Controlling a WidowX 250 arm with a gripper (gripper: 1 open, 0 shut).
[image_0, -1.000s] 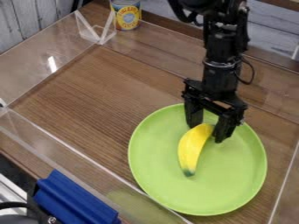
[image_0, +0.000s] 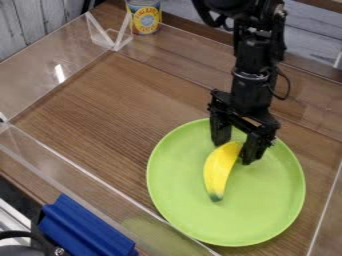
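Note:
A yellow banana (image_0: 218, 175) lies on a large green plate (image_0: 181, 200). The black gripper (image_0: 241, 140) hangs down over the back of the plate, around the banana's upper end, with its fingers apart. Whether the fingers touch the banana cannot be told, and that end is partly hidden by them.
A blue object (image_0: 80, 230) sits at the lower left. A can (image_0: 143, 15) stands at the back beside a clear plastic piece. The wooden table (image_0: 94, 110) is bare left of the plate, with a clear edge along the left.

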